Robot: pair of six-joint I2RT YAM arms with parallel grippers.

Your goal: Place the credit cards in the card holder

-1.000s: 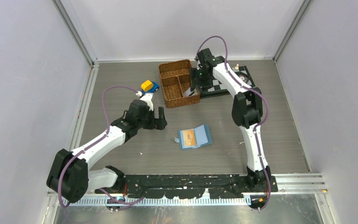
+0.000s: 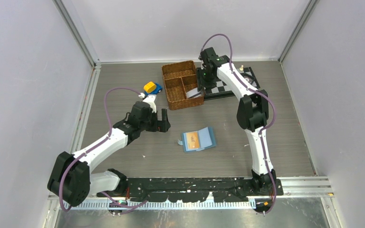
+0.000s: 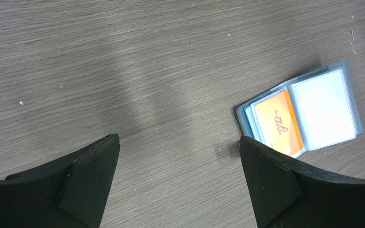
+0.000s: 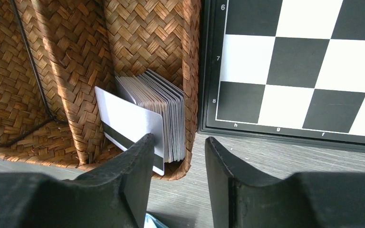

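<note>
A blue card holder (image 2: pixel 198 139) lies unfolded on the table, an orange card (image 3: pixel 279 122) showing in its left side. In the right wrist view, a white card (image 4: pixel 127 114) with a black stripe leans beside a tight stack of cards (image 4: pixel 172 121) inside the wicker basket (image 4: pixel 190 71). Over that compartment, my right gripper has its fingers apart, the left finger overlapping the white card's lower corner; whether they touch cannot be told. My left gripper (image 2: pixel 163 124) hangs open and empty, left of and above the holder.
A chessboard (image 4: pixel 294 61) sits against the basket's right side. Left of the basket is a yellow and blue toy (image 2: pixel 151 88). Around the holder the table is clear.
My right gripper has shifted slightly to the right over the basket's edge, uncovering more of the white card. Left arm and card holder are still.
</note>
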